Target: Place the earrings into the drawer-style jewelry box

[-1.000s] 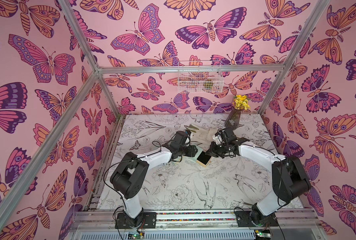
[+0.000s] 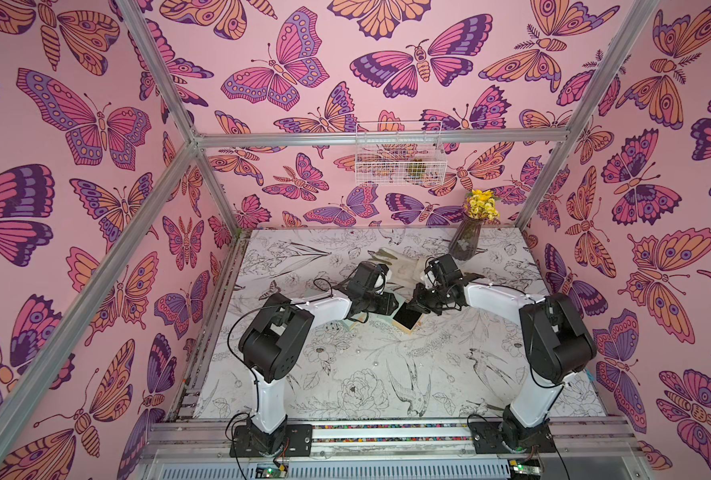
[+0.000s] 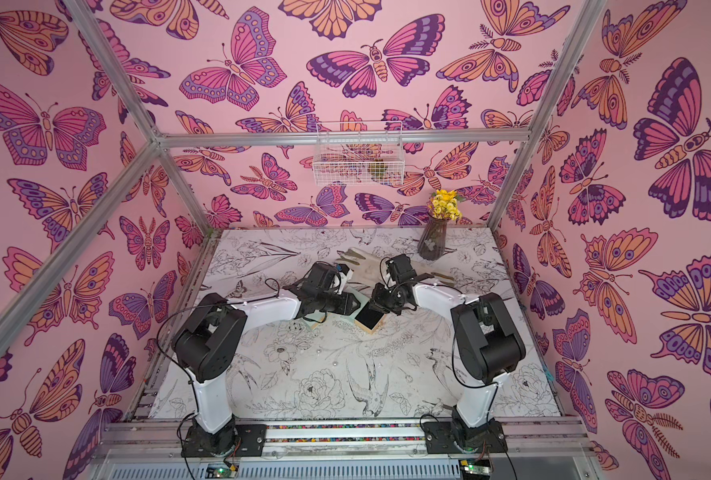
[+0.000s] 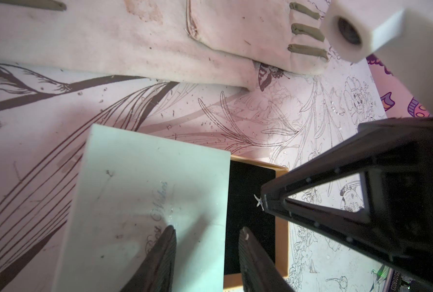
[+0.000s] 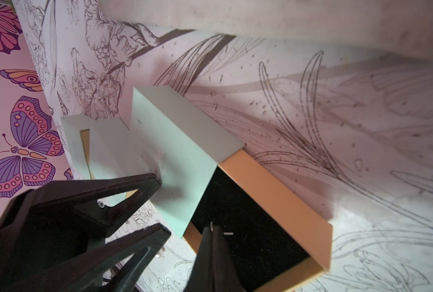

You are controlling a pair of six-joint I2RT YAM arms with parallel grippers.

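Note:
The mint jewelry box lies on the table with its tan-rimmed, black-lined drawer slid out. Over the drawer, my right gripper is shut, tips low above the black lining. A small silver earring shows right at those tips; whether it is pinched or lies just beneath cannot be told. My left gripper is at the mint sleeve, its fingers some way apart, one over the sleeve top and the other by the drawer opening. Whether its pads press on the box is unclear.
Another mint piece with tan edges lies left of the box. A pale cloth is spread behind. The vase of yellow flowers stands at the back right. The table's front is clear.
My left gripper has shifted slightly right over the box. The right arm has folded inward, and its gripper has drifted a little left. The box has stayed in place.

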